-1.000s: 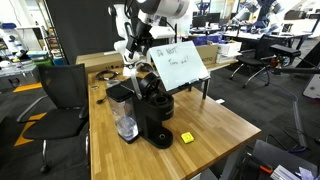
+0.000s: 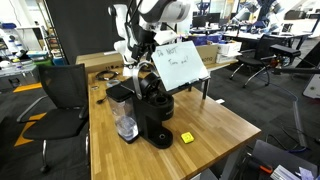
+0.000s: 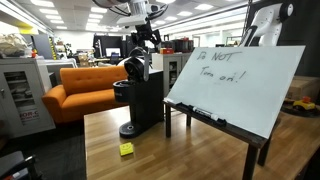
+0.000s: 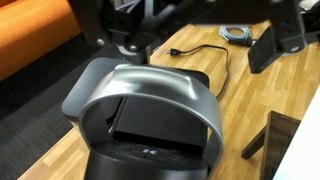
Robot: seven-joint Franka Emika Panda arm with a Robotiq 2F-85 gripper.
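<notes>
A black coffee machine with a clear water tank at its side stands on the wooden table. Its silver, arched handle shows large in the wrist view, seemingly raised. Above the machine in the second exterior view hangs my gripper. From the wrist, its two dark fingers stand wide apart at the top of the picture, one finger left and the other finger right. Nothing shows between them. The handle lies below the fingers in that picture; whether they touch it I cannot tell.
A small yellow block lies on the table in front of the machine. A whiteboard with handwriting stands on a dark stand beside it. A black cable runs over the tabletop. The table's near right part is clear.
My arm has moved slightly; the coffee machine and the yellow block look the same as before.
</notes>
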